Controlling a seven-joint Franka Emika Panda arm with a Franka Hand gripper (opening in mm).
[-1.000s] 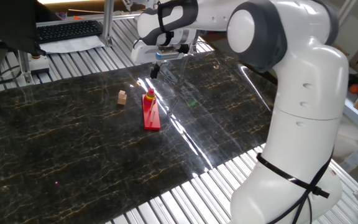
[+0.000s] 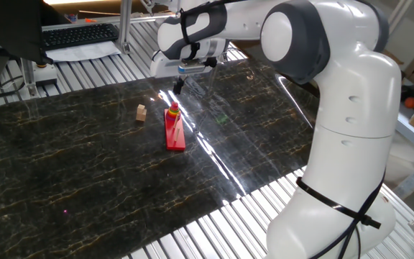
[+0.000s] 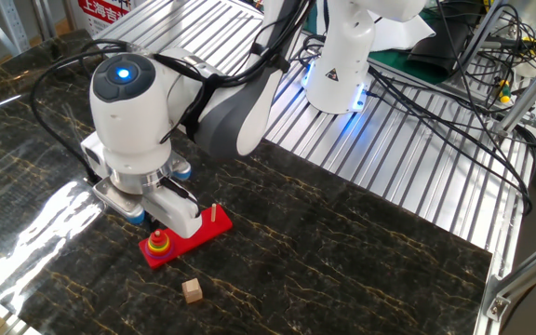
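A red board (image 2: 175, 135) lies on the dark marbled tabletop, with a small stack of coloured rings (image 2: 173, 111) on its far end. In exterior view 2 the stack (image 3: 159, 244) shows a red top, with yellow and purple below; a thin wooden peg (image 3: 214, 212) stands at the board's other end. Pale wooden blocks (image 2: 141, 113) sit beside the board, apart from it. My gripper (image 2: 179, 87) hangs above the tabletop just beyond the ring stack, pointing down. Its dark fingertips are small here and mostly hidden by the hand in exterior view 2, so whether the gripper is open or shut is unclear.
A keyboard (image 2: 80, 35) lies on the slatted metal surface beyond the tabletop. Metal frame posts stand near the table's edges, and loose cables (image 3: 454, 140) run over the slats. Much of the marbled surface around the board is bare.
My hand and its fingertips have come down slightly over the last second. The board, ring stack and wooden blocks have stayed where they were.
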